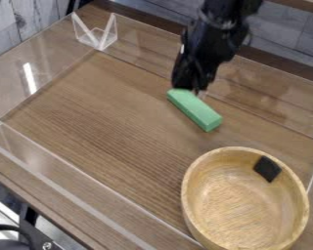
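Note:
My dark gripper (195, 68) is raised over the back of the wooden tray, blurred, so its fingertips are hard to make out; nothing shows held in it. Just below it a green block (195, 108) lies flat on the wood, angled toward the lower right.
A beige round bowl (241, 220) fills the lower right, with a black piece (266, 168) at its upper right. A white bracket-like fixture (97, 32) is at the back left. The left and middle floor is clear.

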